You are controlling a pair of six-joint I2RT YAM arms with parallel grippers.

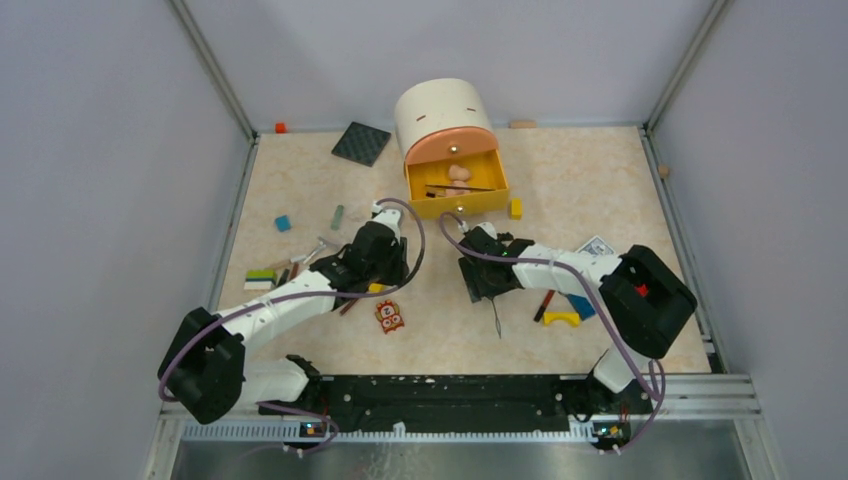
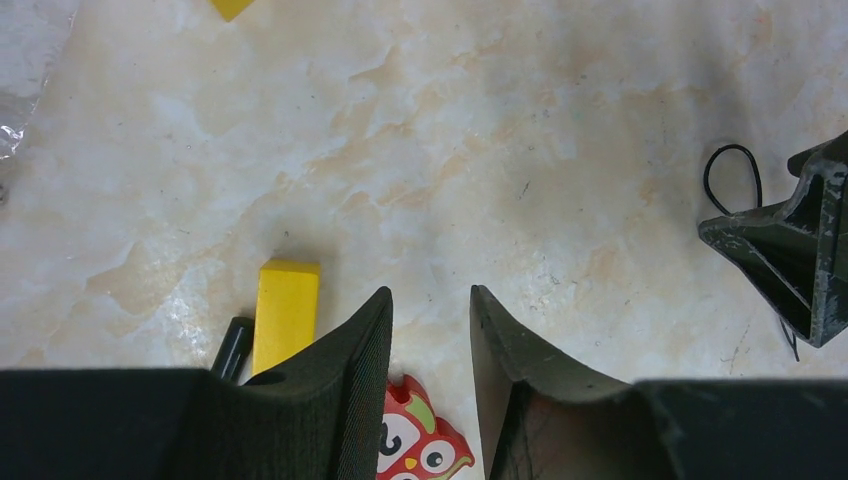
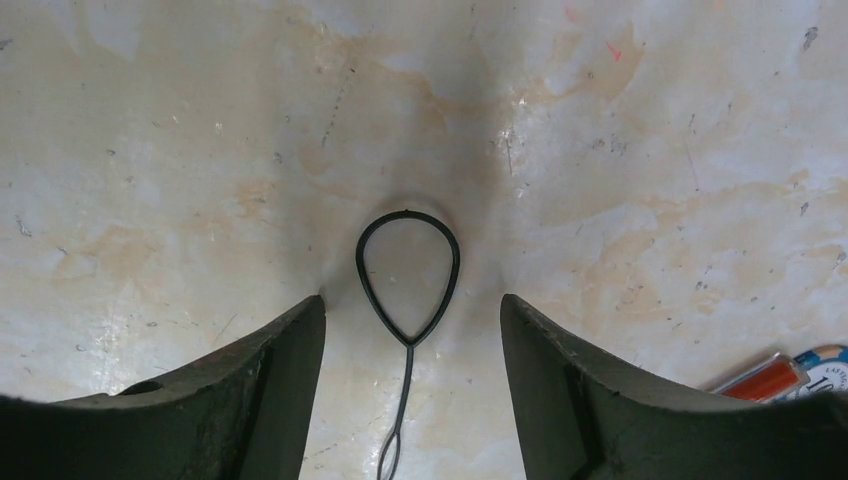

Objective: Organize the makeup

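Observation:
A thin black wire loop with a stem (image 3: 408, 345) lies flat on the table in the right wrist view. Over it hovers my right gripper, open, with the loop framed between its fingers but not pinched. My left gripper is also open, above the table left of centre, with nothing between its fingers. Below and around it lie a yellow block (image 2: 286, 318) and a red owl-faced piece (image 2: 425, 440). At the back stands a white rounded box (image 1: 445, 105); its yellow drawer (image 1: 482, 202) is pulled out and holds a thin dark stick and a flesh-toned item.
Several small items lie left, including a blue block (image 1: 283, 223) and a green piece (image 1: 337, 217). A dark square (image 1: 361, 144) is behind them. On the right are a yellow piece (image 1: 561, 318) and a card (image 1: 597, 245). Bare table lies at the back right.

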